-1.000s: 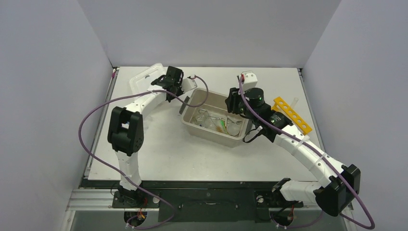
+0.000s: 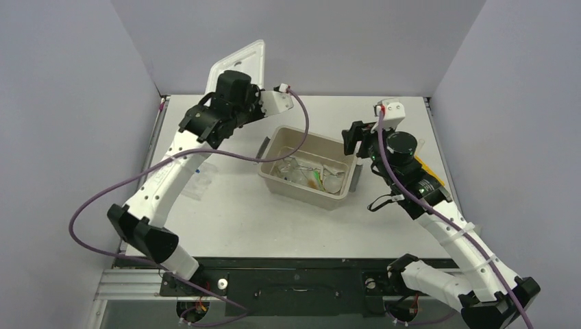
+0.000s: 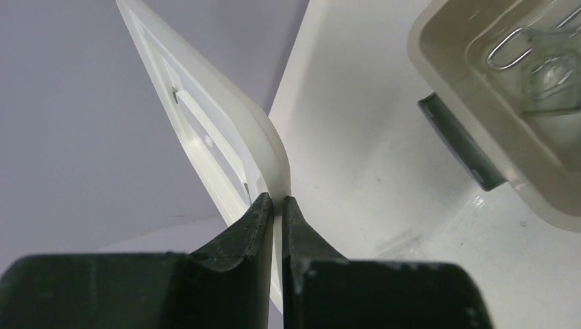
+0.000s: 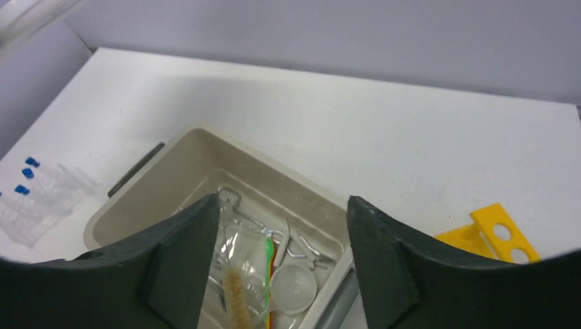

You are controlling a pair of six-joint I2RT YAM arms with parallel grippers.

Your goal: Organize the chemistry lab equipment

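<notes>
In the left wrist view my left gripper is shut on the edge of a white lid (image 3: 240, 116). The lid is raised and tilted, and the top view shows it at the back left, clear of the box. A beige box (image 2: 291, 191) stands topless mid-table, holding glassware such as a beaker (image 3: 550, 75), a round clear piece (image 4: 293, 286), a green strip (image 4: 268, 260) and metal pieces. My right gripper is above the box's right side, fingers parted, nothing between its fingers.
A yellow rack (image 4: 503, 236) lies on the right, mostly behind the right arm in the top view. Clear tubes with blue caps (image 4: 27, 173) lie left of the box. The table (image 2: 288, 236) in front is bare.
The left arm has lifted the lid from the table at the back left, up and toward the back. My right gripper has moved to the right and its fingers have parted.
</notes>
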